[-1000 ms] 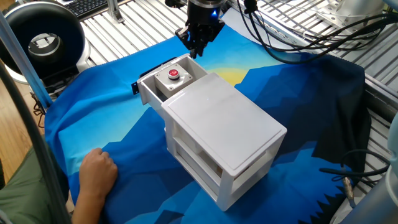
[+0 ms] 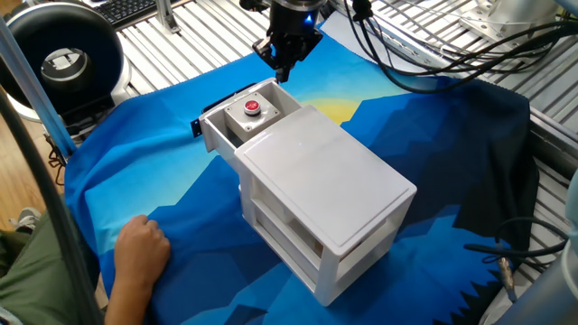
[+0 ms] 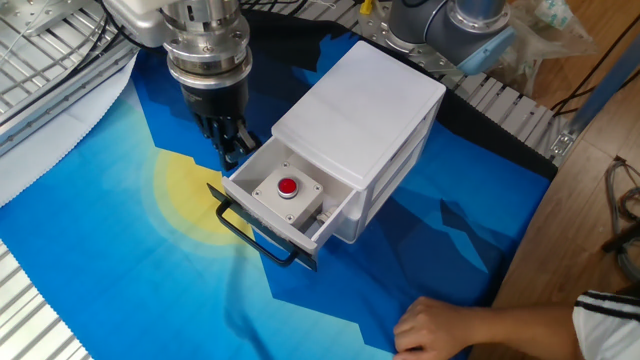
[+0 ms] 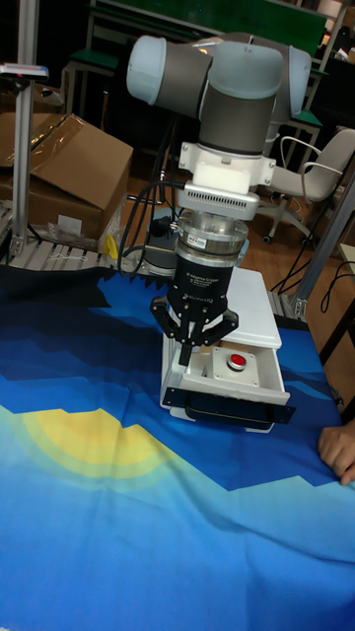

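A white drawer cabinet (image 2: 330,176) stands on the blue patterned cloth. Its top drawer (image 3: 333,222) is pulled out and has a black handle (image 3: 255,238) on its front. Inside that drawer lies a pale square box with a red button (image 3: 288,187), button facing up. My black gripper (image 4: 187,360) points downward at the drawer's side wall, away from the person, with its fingertips close together. Nothing shows between them. In exterior view 2 the fingertips (image 3: 231,164) appear by the wall near the drawer's front corner; whether they touch it is unclear.
A person's hand (image 2: 142,248) rests on the cloth (image 2: 181,185) on the other side of the cabinet. Loose black cables (image 2: 452,68) hang behind the arm. In front of the drawer, the cloth is bare.
My gripper has shifted very slightly beside the drawer. The drawer, button box and cabinet have stayed put. The person's leg has moved a little, and a shoe now shows at the left edge.
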